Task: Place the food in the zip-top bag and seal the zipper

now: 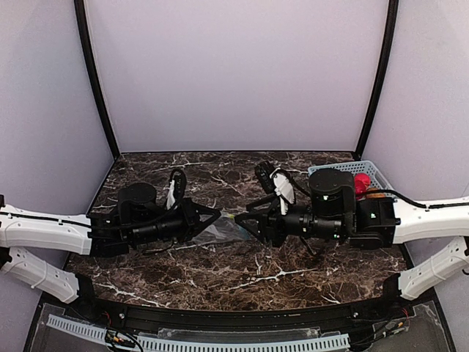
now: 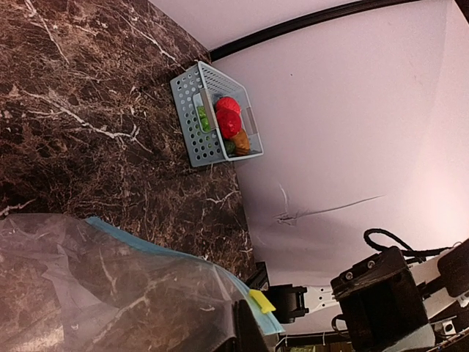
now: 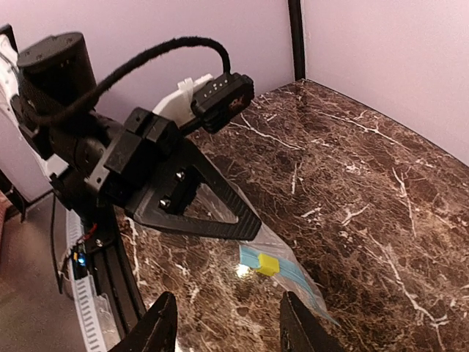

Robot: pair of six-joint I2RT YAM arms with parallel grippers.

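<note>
The clear zip top bag (image 2: 146,286) has a blue zip strip and a yellow slider (image 3: 268,265). It hangs above the table, and nothing shows inside it. My left gripper (image 1: 218,213) is shut on the bag's edge near the slider, as the right wrist view shows. Facing it closely, my right gripper stands part open; the strip and slider lie just beyond its fingertips, with nothing between them. The food sits in a basket (image 2: 196,139): red pieces (image 2: 228,117), a brown-orange one (image 2: 239,141) and something green (image 2: 203,117).
At the back right of the table stands the basket, partly covered by my right arm in the top view. Walls (image 1: 242,73) close off the back and sides. Bare dark marble tabletop (image 1: 220,172) lies behind and in front of the arms.
</note>
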